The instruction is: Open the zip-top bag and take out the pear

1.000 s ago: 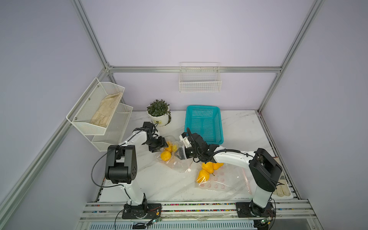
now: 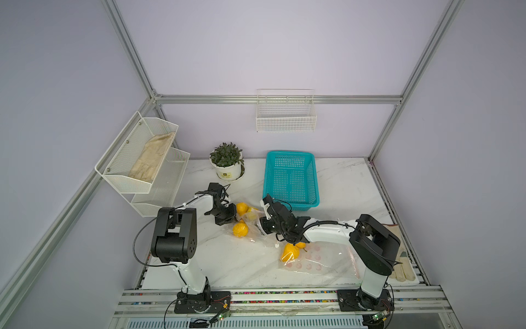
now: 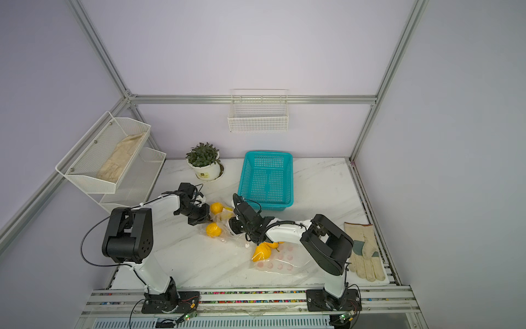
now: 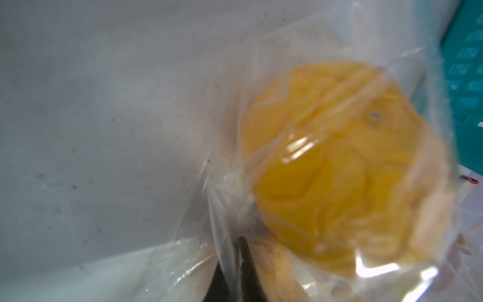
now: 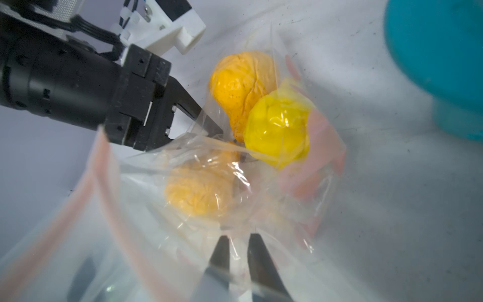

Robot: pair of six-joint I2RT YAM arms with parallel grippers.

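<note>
The clear zip top bag [image 5: 322,176] lies on the table with two orange-yellow pears [image 5: 241,80] [image 5: 198,188] and a bright yellow fruit [image 5: 279,128] inside. My left gripper is shut at the bag's left side, a fold of clear film running between its fingertips. From the right, my right gripper reaches over the bag's opening end, fingers parted, with film around them and no fruit between. The pink zip strips [image 5: 108,196] stand up close to the right wrist camera. In the left wrist view one pear [image 4: 342,166] shows large through film.
A second clear bag [image 2: 323,260] with pears [image 2: 290,252] lies under the right arm. Behind the fruit stands an empty teal basket [image 2: 291,178], with a potted plant [image 2: 226,161] to its left. The front left of the table [image 2: 219,268] is bare.
Both grippers have shifted slightly toward the table's front. The bagged fruit has moved a little and spread apart, with one pear now showing clearly at the back.
</note>
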